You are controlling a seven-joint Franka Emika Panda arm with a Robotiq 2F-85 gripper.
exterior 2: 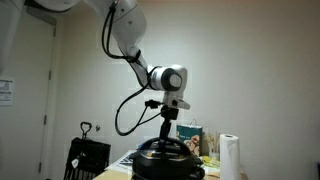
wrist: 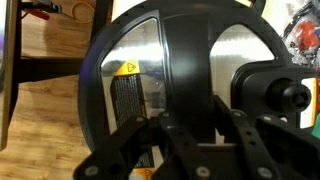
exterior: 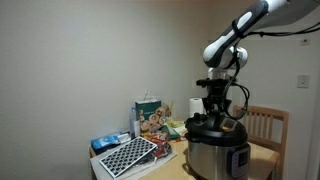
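Observation:
A round pot cooker (exterior: pixel 217 160) with a steel body and control panel stands at the table's right side, its black-rimmed lid (exterior 2: pixel 165 160) on top. In the wrist view, the lid's thick black handle (wrist: pixel 188 60) runs across the steel lid top toward my gripper. My fingers are low over the lid, around the near part of the handle. Dark fingers against a dark handle hide whether they press on it. Beside the handle a black valve knob (wrist: pixel 290 95) and a yellow warning label (wrist: pixel 127 69) show.
A dark perforated rack (exterior: pixel 125 156) lies at the table's left end. Behind it are a green patterned bag (exterior: pixel 148 108), bottles and packets. A paper towel roll (exterior 2: pixel 230 157) stands beyond the cooker, and a wooden chair (exterior: pixel 266 122) is behind at the right.

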